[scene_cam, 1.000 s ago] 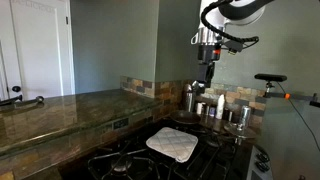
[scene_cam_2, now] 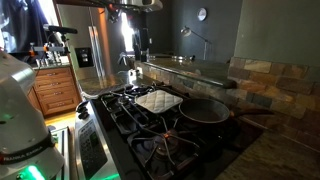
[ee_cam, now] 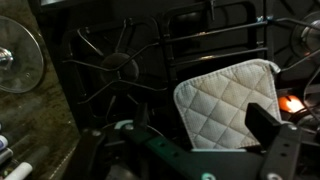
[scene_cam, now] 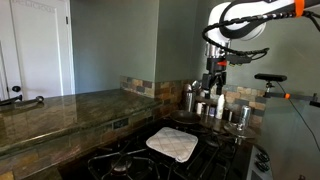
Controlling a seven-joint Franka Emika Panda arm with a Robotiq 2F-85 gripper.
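Observation:
A white quilted pot holder (scene_cam: 174,144) lies flat on the black stove grates; the wrist view shows the pot holder (ee_cam: 222,100) with a loop at one corner. My gripper (scene_cam: 214,84) hangs high above the stove, toward its far right side in exterior view 1. Seen from the wrist, the gripper is open, its fingers (ee_cam: 263,124) far apart and nothing held between them. The pot holder lies well below and apart from the fingers.
A dark frying pan (scene_cam_2: 205,110) sits on the grates, handle pointing outward. Bottles (scene_cam: 220,106) and other containers crowd the far corner. Alongside the stove runs a stone counter (scene_cam: 80,117), largely bare.
Over the last second my gripper has shifted rightward and slightly down in exterior view 1. The pot holder has stayed where it was.

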